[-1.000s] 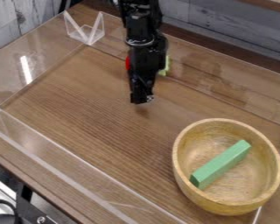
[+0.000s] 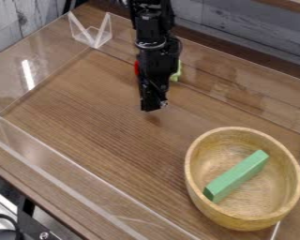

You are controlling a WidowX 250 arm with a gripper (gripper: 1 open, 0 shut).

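Note:
My black gripper (image 2: 153, 99) hangs low over the upper middle of the wooden table, shut, with nothing visible between its fingers. Behind it, partly hidden by the arm, are a red object (image 2: 138, 68) and a pale green object (image 2: 176, 72). At the lower right a round tan bowl (image 2: 202, 148) holds a long green block (image 2: 236, 174).
The table (image 2: 78, 131) is clear to the left of and in front of the gripper. Clear plastic pieces stand at its upper left and left edge. A grey wall runs along the back.
The arm and gripper have stayed still, covering much of the red object. The bowl and block are unchanged.

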